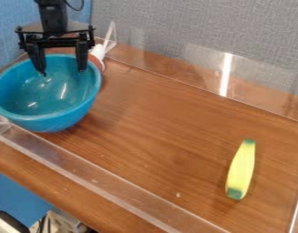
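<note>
A large blue bowl [44, 105] sits at the left of the wooden table [151, 136]. My black gripper [60, 64] is over the bowl's back part, open, its fingers pointing down with nothing visible between them. A small white and red object [98, 56] stands just behind the bowl, partly hidden by it. A yellow banana-like piece [241, 168] with green ends lies alone on the right side of the table.
Clear low panels edge the table at the back and front. A grey wall [212, 32] rises behind. The middle and right of the table are mostly free.
</note>
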